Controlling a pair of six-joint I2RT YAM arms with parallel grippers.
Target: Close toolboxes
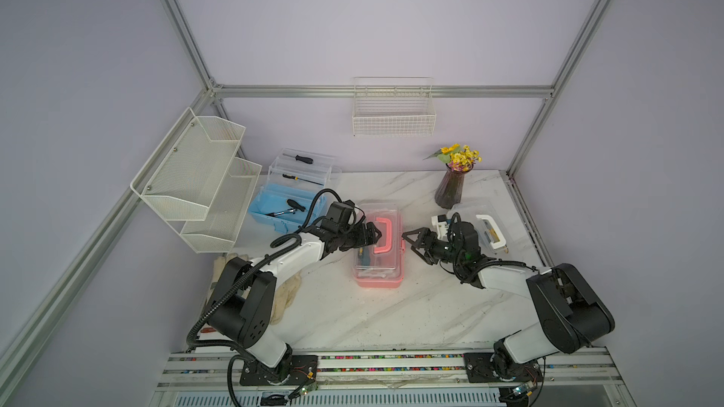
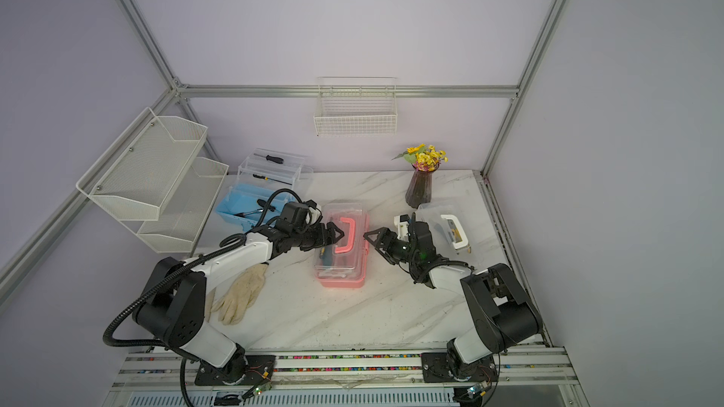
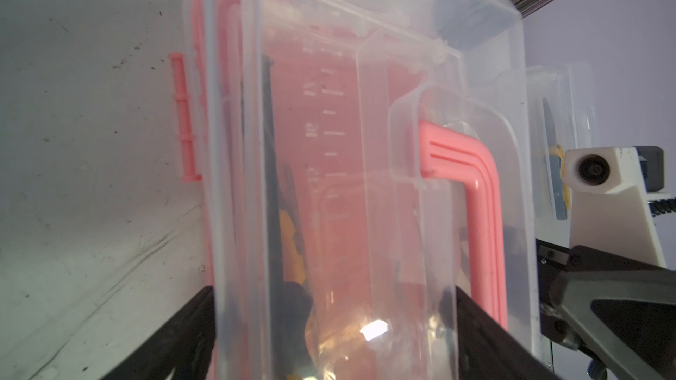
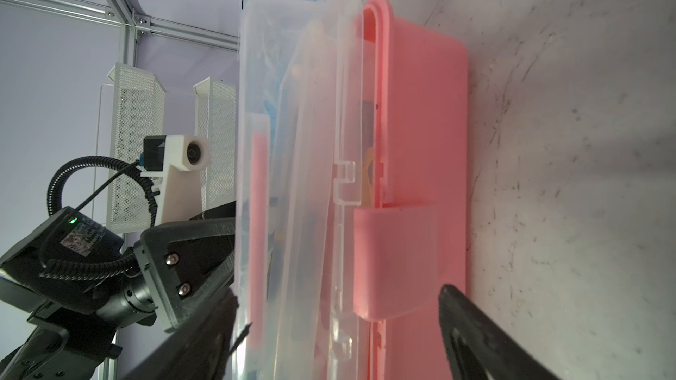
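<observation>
The pink toolbox (image 1: 378, 282) stands mid-table, its clear lid (image 3: 338, 169) lying over the base and its pink handle (image 3: 486, 232) on top. Over the lid's left part is my left gripper (image 1: 375, 234), fingers part open with the lid showing between them. Just off the box's right side, my right gripper (image 1: 413, 245) is open and empty, facing the front latch (image 4: 394, 260). That latch juts outward at the seam; whether it is hooked cannot be told. At the back left the blue toolbox (image 1: 260, 214) has its clear lid (image 1: 332, 169) swung back.
A clear toolbox with a white handle (image 1: 491, 232) sits right of my right gripper. Behind it stands a vase of flowers (image 1: 449, 188). Beige gloves (image 2: 243, 297) lie near the left arm. The front middle of the table is bare.
</observation>
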